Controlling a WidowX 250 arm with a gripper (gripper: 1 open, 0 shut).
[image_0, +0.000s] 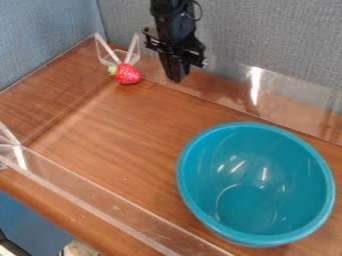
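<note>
My black gripper (175, 66) hangs at the top centre near the back wall, pointing down, with its fingers shut and nothing visible between them. Left of it and lower, a red strawberry (127, 74) with a green top lies on the wooden surface in the back-left area, apart from the gripper. A large teal bowl (254, 210) sits at the front right, empty.
Clear plastic walls (107, 226) edge the wooden surface (120, 140), with grey padded panels behind at the back and left. The middle of the surface is clear.
</note>
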